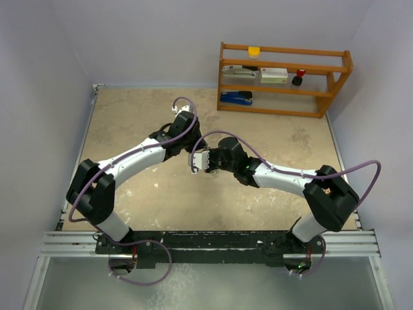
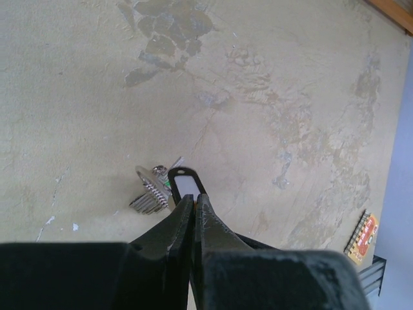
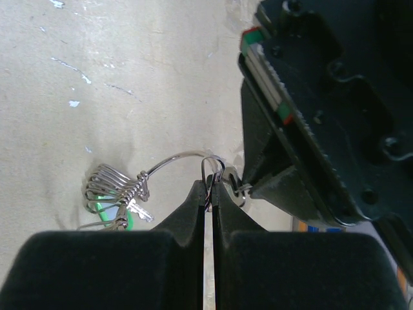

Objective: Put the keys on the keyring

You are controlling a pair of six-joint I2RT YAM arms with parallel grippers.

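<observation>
A silver wire keyring (image 3: 177,157) arcs between the two grippers in the right wrist view, with a bundle of coiled metal (image 3: 110,187) at its far side. Beside the bundle are a silver key (image 3: 140,210) and a green-edged piece (image 3: 129,221). Its thin end loop stands at the tips of my right gripper, which is shut on it. My left gripper is shut, its tip touching small metal near that end; whether any is pinched cannot be told. A black-rimmed pale piece (image 2: 187,184) shows just beyond the left fingertips. From above, both grippers nearly meet.
A wooden rack (image 1: 277,89) with a blue stapler (image 1: 237,97) and a white box (image 1: 273,75) stands at the back right. Bare table (image 1: 161,200) lies in front of the grippers and to both sides.
</observation>
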